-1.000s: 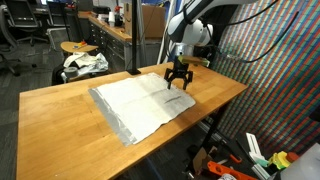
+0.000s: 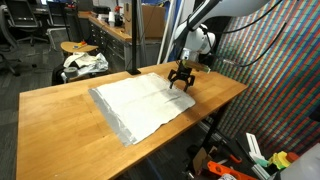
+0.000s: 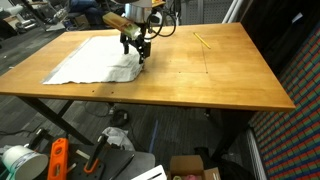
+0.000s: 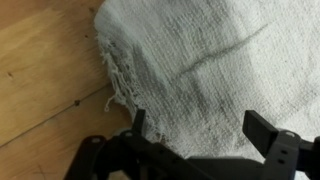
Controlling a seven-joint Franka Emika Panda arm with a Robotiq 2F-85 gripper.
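A white cloth (image 2: 145, 104) lies spread on the wooden table, its far right part under my gripper (image 2: 181, 86). In the second exterior view the cloth (image 3: 85, 60) covers the table's left part, and the gripper (image 3: 134, 48) hangs over its right end. The wrist view shows the cloth (image 4: 215, 75) with a frayed edge and a few soft wrinkles. Both dark fingers (image 4: 138, 124) are spread wide, with nothing pinched between them. Whether the fingertips touch the cloth, I cannot tell.
Bare tabletop (image 3: 215, 75) stretches to the right in the second exterior view, with a thin yellow object (image 3: 202, 41) near the far edge. The table (image 2: 60, 125) is clear left of the cloth in the first exterior view.
The gripper has shifted very slightly and the arm's upper part has moved a little to the right in the first exterior view. The cloth looks unchanged.
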